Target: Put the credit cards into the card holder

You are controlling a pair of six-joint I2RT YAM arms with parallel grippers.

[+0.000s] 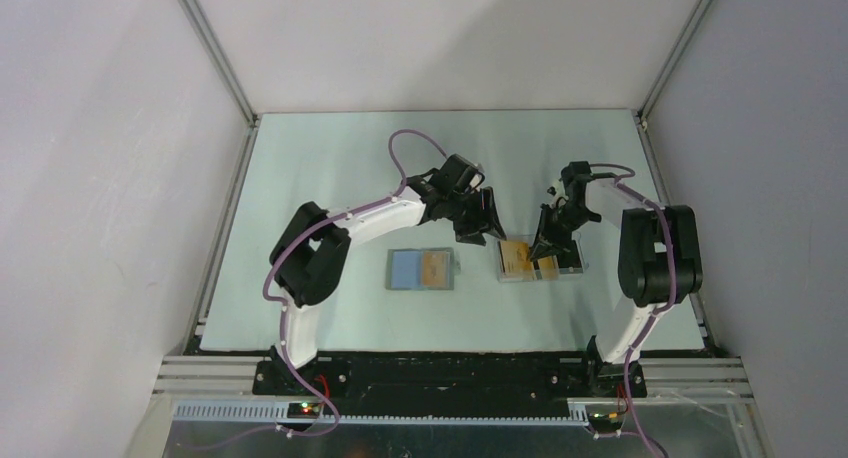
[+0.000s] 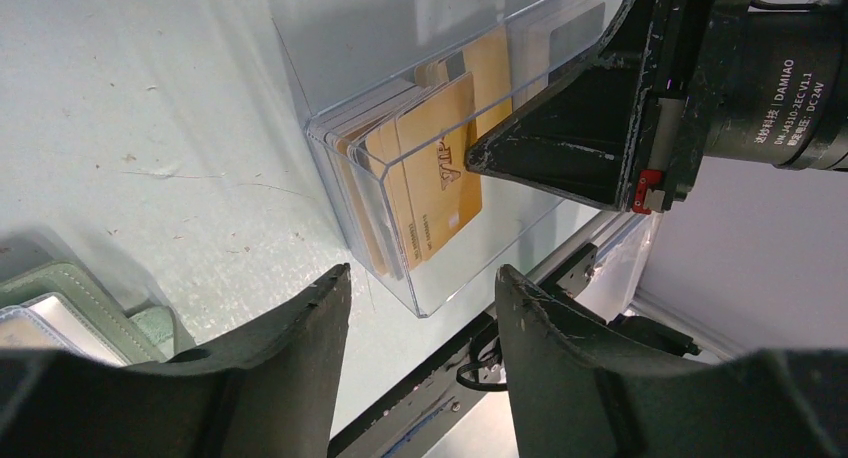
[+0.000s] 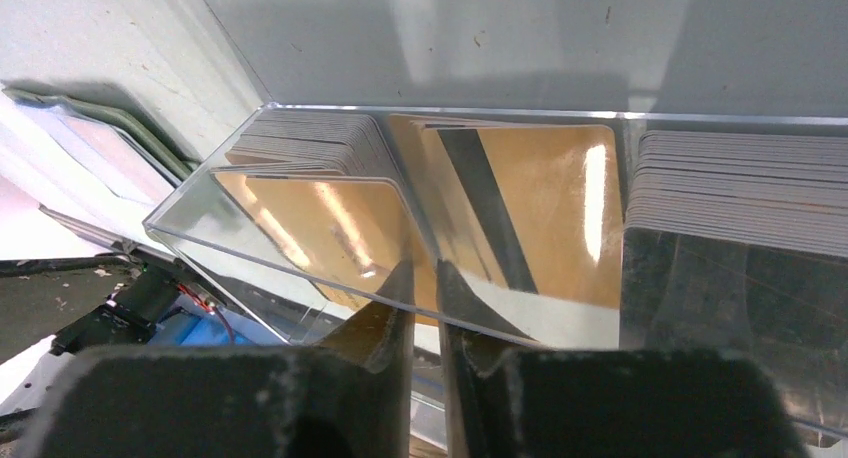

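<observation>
Several orange-gold cards [image 3: 560, 218] stand in a clear box [image 1: 497, 263] on the right half of the table. My right gripper reaches down into this box beside the front gold card [image 3: 345, 223]. Its fingertips have a narrow gap between them, with gold showing behind. No card is clearly gripped there. Left of the box lies a grey-green card holder [image 1: 420, 288], its pockets showing blue and tan. My left gripper hovers above the table, left of the box, its fingers well apart and empty.
Grey-edged card stacks [image 3: 740, 188] with a dark face fill the box's right section. The clear wall [image 2: 440, 138] of the box stands close to the right fingers. Bare table [image 1: 320, 158] lies behind the holder and to its left.
</observation>
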